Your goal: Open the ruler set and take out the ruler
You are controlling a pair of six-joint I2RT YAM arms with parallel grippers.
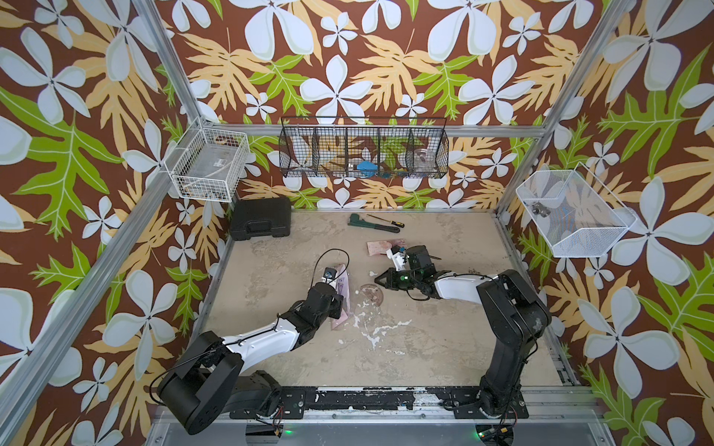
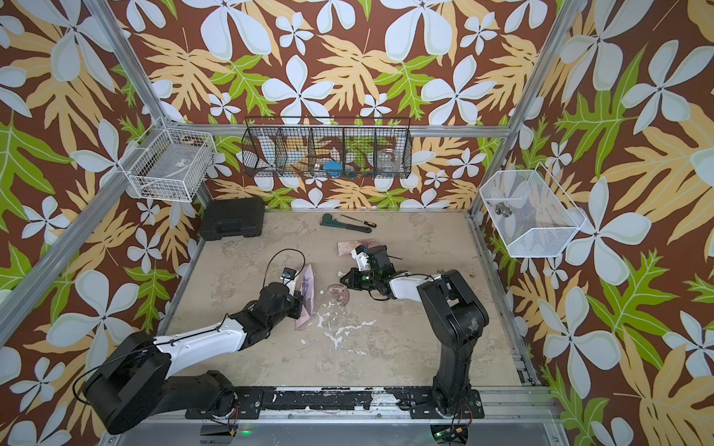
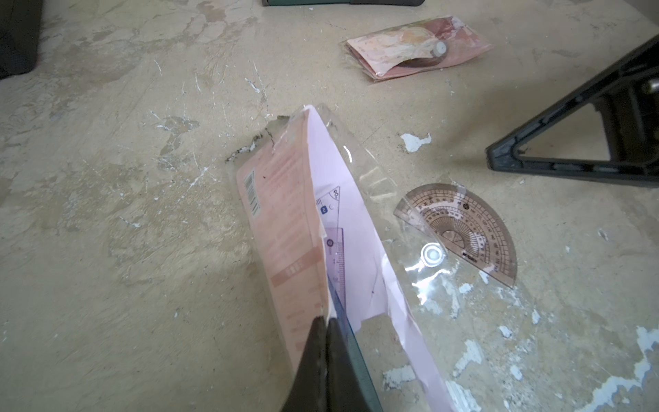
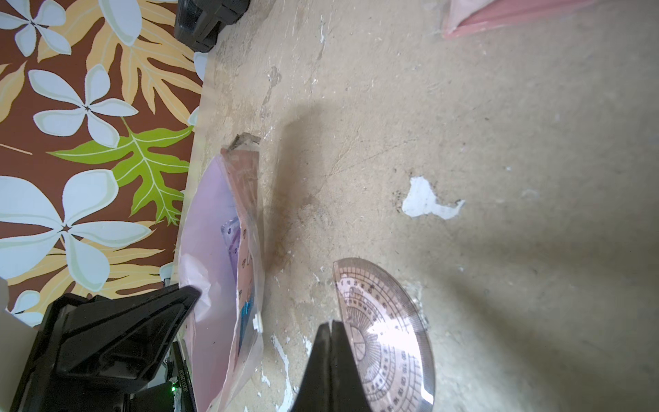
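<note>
The ruler set's pink folded cover in a clear sleeve (image 3: 288, 226) stands propped up, its fold parted. Inside it I see a clear set square (image 3: 330, 202) and a clear ruler (image 3: 335, 264) with a scale. My left gripper is shut on the near part of this packet, whose thin sheet runs in between the fingertips. A brown-tinted, clear protractor (image 3: 470, 230) lies flat on the table to the packet's right. Above the table near the protractor, my right gripper is shut with nothing showing between its fingers.
Another pink packet (image 1: 380, 247) lies behind the right gripper. At the back are a green-and-black tool (image 1: 373, 223), a screwdriver (image 1: 394, 222) and a black case (image 1: 260, 217). Wire baskets hang on the walls. The front of the table is clear.
</note>
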